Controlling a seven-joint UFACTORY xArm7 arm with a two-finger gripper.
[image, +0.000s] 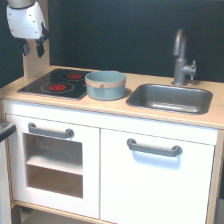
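At the top left, my gripper (33, 49) hangs high above the counter, beside the wooden post at the stove's back left. Its two dark fingers stand apart, so it looks open, and nothing shows between them. Well below it and to the right, a blue-grey pot (105, 87) sits upright on the counter, at the right edge of the black stovetop (57, 83). The gripper is clear of the pot. What the pot holds inside is hard to make out.
An empty-looking grey sink (170, 99) lies to the right, with a tall metal faucet (181, 58) behind it. Reddish burner rings mark the stovetop. Below are a see-through oven door (53, 165) and a white cabinet door (153, 180). A dark wall stands behind.
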